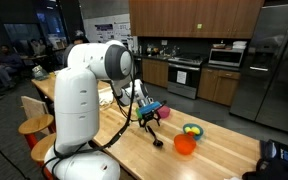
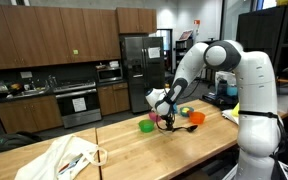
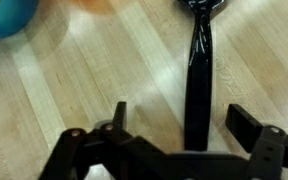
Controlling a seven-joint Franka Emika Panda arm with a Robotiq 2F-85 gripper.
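A black ladle or spoon [image 3: 198, 75] lies on the wooden table, its long handle running between the open fingers in the wrist view. My gripper stands open with one finger to each side of the handle, and neither finger visibly touches it. In exterior view 1 the utensil's dark head [image 1: 158, 143] shows on the table just in front of the gripper [image 1: 147, 124]. From exterior view 2 the gripper [image 2: 168, 122] is seen pointing down, low over the table.
An orange-red bowl [image 1: 184, 145] sits to the right of the utensil, with a blue bowl [image 1: 193, 130] holding something yellow behind it. A pink bowl [image 1: 163, 112] and a green bowl [image 2: 146, 126] are near the gripper. The table's front right part has black objects on it.
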